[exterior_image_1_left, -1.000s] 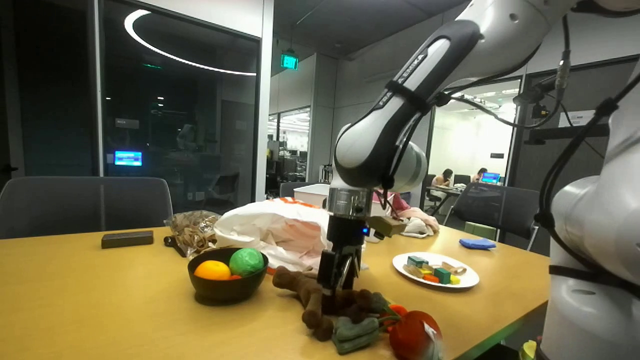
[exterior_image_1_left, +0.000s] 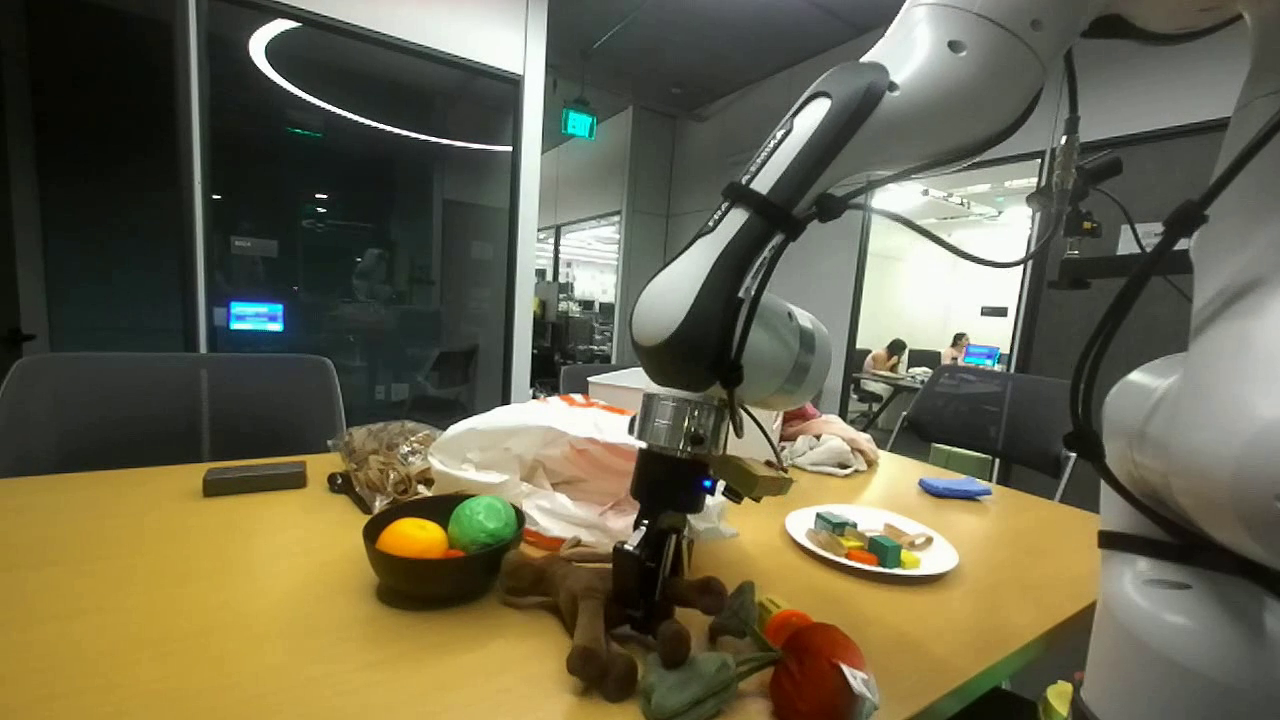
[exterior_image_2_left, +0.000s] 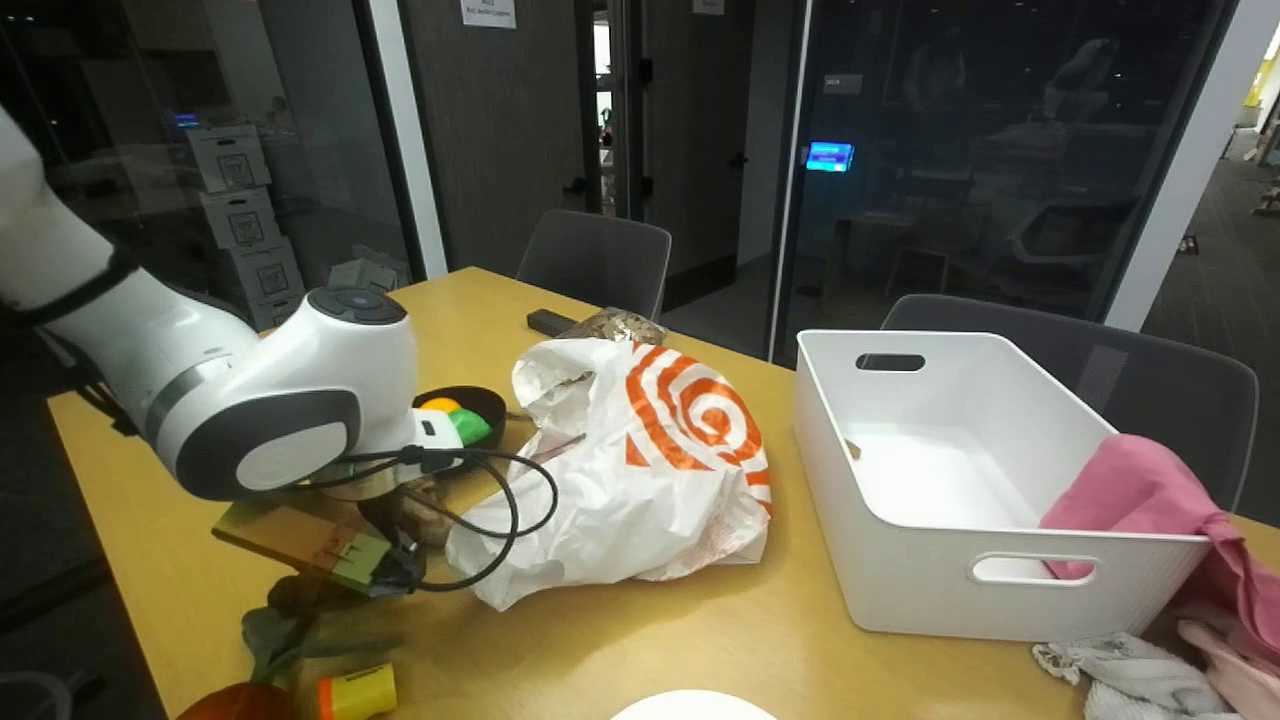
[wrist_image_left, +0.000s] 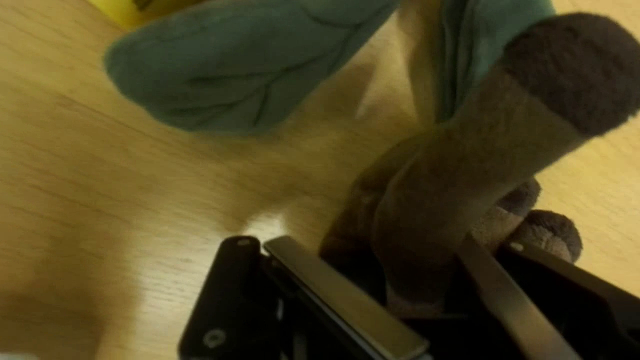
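Observation:
A brown plush toy (exterior_image_1_left: 588, 612) with dark-tipped limbs lies on the table beside the black bowl (exterior_image_1_left: 438, 576). My gripper (exterior_image_1_left: 648, 618) points down into it, low over the table, shut on part of the toy. In the wrist view a brown limb (wrist_image_left: 444, 198) rises between the fingers; where the pads press on it is hidden. Against the toy lies a red plush vegetable (exterior_image_1_left: 819, 672) with green leaves (exterior_image_1_left: 690, 686). An orange (exterior_image_1_left: 411, 538) and a green ball (exterior_image_1_left: 482, 523) are in the bowl.
Behind the gripper spreads a white plastic bag (exterior_image_1_left: 540, 456). A white plate (exterior_image_1_left: 936, 558) with small blocks stands to its right. A white bin (exterior_image_2_left: 960, 582) with pink cloth (exterior_image_2_left: 1128, 480) is beyond the bag. The table's left side has a dark block on it, toward the back.
My gripper has moved left and slightly lower in exterior view 1, and the brown toy has shifted left with it. The bowl and plush vegetable have also slid a little left.

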